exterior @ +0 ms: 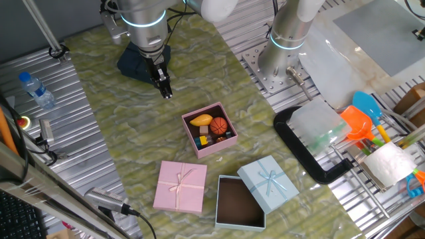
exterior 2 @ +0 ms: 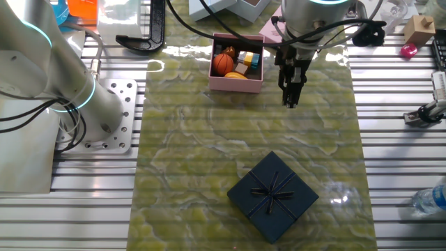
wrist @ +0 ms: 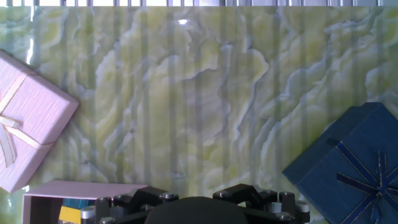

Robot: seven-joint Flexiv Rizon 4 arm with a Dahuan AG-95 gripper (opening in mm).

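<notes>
My gripper [exterior: 164, 91] hangs above the green marbled mat, its fingers pointing down. In the wrist view its two fingers [wrist: 286, 205] stand wide apart at the bottom edge, with no object visible between them. An open pink box [exterior: 210, 151] holds an orange basketball [exterior: 218, 125], a yellow toy [exterior: 200, 120] and small coloured blocks. Near it lies a pink lid [exterior: 180, 187] with a ribbon bow. A dark blue box [exterior 2: 273, 197] with a dark bow rests on the mat. An open light-blue box [exterior: 240, 224] looks empty, its bowed lid [exterior: 269, 184] leaning over one corner.
A water bottle [exterior: 37, 91] stands on the slatted metal table. Beyond the mat sit a black clamp-like frame [exterior: 302, 155] and several kitchen tools, including a blue spoon [exterior: 366, 105]. My own arm [exterior: 279, 56] rises beside the mat. Much of the mat's middle is bare.
</notes>
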